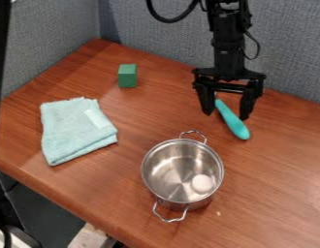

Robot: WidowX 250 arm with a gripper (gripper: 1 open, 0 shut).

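Observation:
My black gripper (228, 95) stands open at the back right, over a teal-handled utensil (232, 120) lying on the wooden table. The utensil's far end is hidden behind the gripper; whether the fingers touch it I cannot tell. A steel pot (163, 173) with two handles stands at the front centre, holding a small white round object (202, 183). A folded pale cloth (76, 130) lies at the left, and a green block (126, 76) at the back left.
Grey padded walls (47, 53) bound the table at the back and left. The table (272, 184) is clear at the right and between cloth and block. Its front left edge drops to a dark floor.

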